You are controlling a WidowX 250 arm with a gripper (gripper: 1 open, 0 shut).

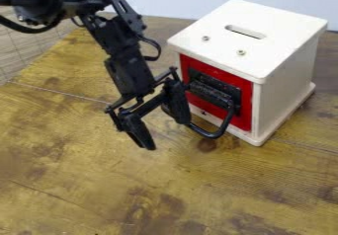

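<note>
My black gripper point(161, 122) hangs low over the wooden table, just left of the front of a white box point(282, 76) with a red front panel point(196, 65). Its two fingers are spread open. The black U-shaped handle point(222, 126) juts from the dark fitting on the red panel, low near the tabletop, and my right finger is at or overlapping its left part; whether they touch is unclear.
The bare wooden table point(93, 185) is clear in the foreground and to the left. A light grid-patterned surface lies beyond the table's left edge, and a pale wall stands behind the box.
</note>
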